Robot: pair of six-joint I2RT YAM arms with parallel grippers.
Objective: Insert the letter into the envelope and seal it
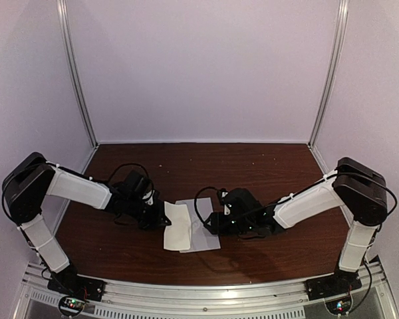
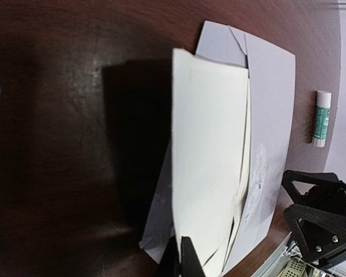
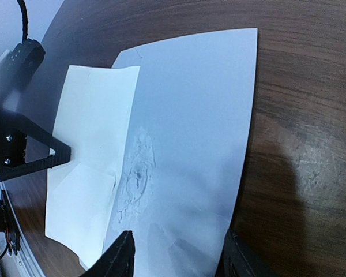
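The white paper [image 1: 177,229] lies on the left part of the lilac envelope [image 1: 203,239], creased and partly out past its left edge in the top view. My left gripper is shut at the paper's outer edge, which runs down to its fingertips; whether the paper is between them is hard to tell. My right gripper is part open over the envelope's right edge, a fingertip on each side of the lower part of the envelope [image 3: 190,115]; whether they touch it is unclear.
A glue stick [image 2: 321,118] lies on the wooden table near the wall in the left wrist view. The table [image 1: 199,166] behind the arms is bare. Both arms reach in closely from either side of the papers.
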